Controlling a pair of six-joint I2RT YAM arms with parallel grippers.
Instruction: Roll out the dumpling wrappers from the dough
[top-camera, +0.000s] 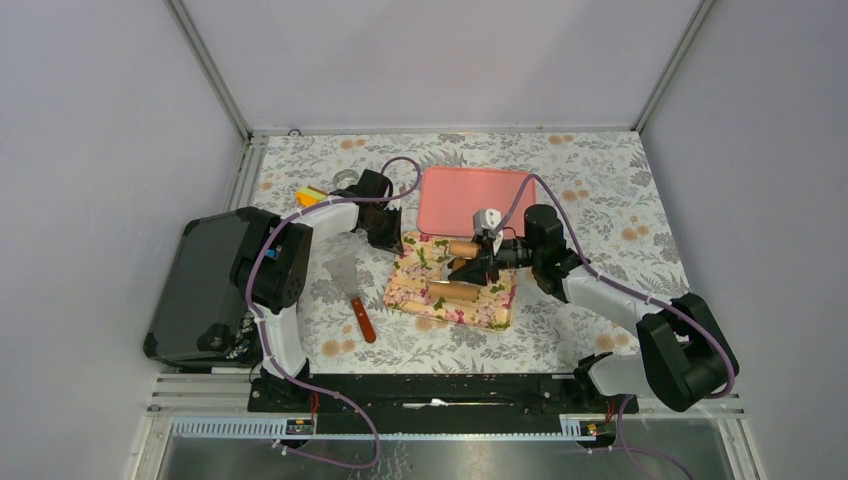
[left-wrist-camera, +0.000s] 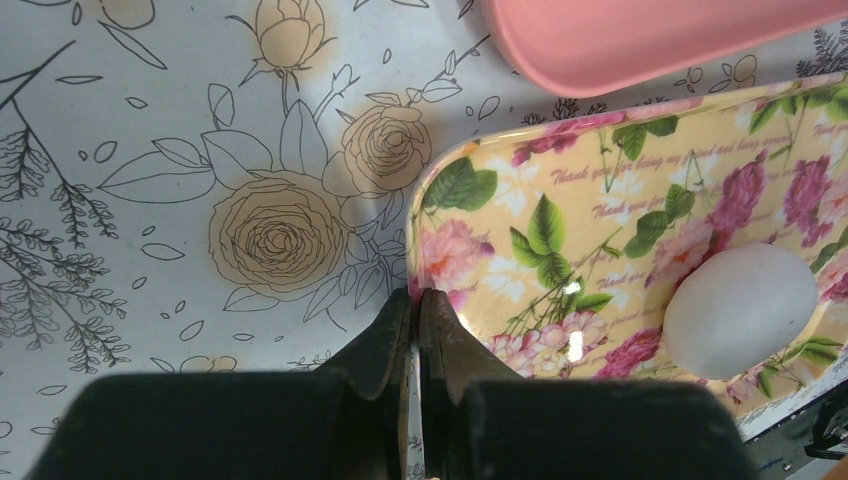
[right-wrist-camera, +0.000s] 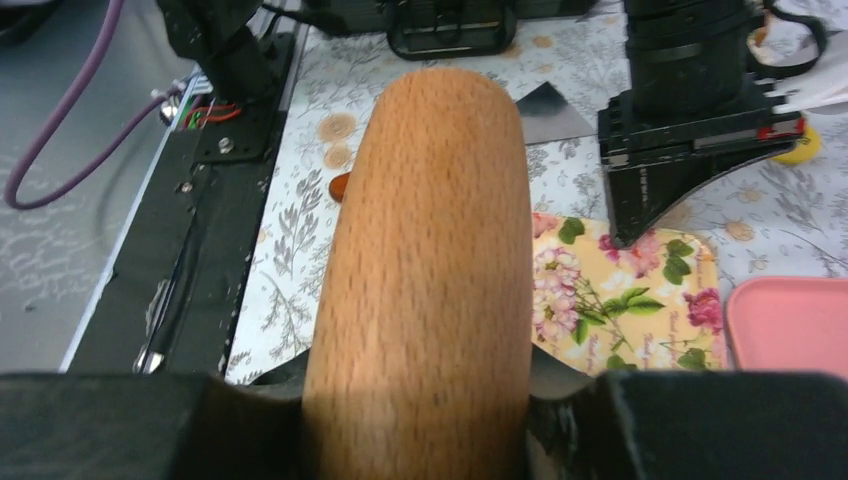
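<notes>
The patterned yellow board (top-camera: 415, 290) lies flat on the table cloth. My left gripper is shut on its left edge, near the rounded far corner. On the board sits a smooth white lump of dough (left-wrist-camera: 742, 312), rounded in outline. My right gripper (top-camera: 478, 268) is shut on the wooden rolling pin (right-wrist-camera: 420, 240), whose length fills the middle of the right wrist view. Seen from the top, the pin and gripper are over the board and cover most of the dough. The pin does not touch the dough.
Beyond the board stands a pink tray (top-camera: 478, 205), close to its far edge. A scraper with a wooden handle (top-camera: 363, 320) lies left of the board. Something yellow (top-camera: 311, 196) sits at the back left. Cloth to the right is clear.
</notes>
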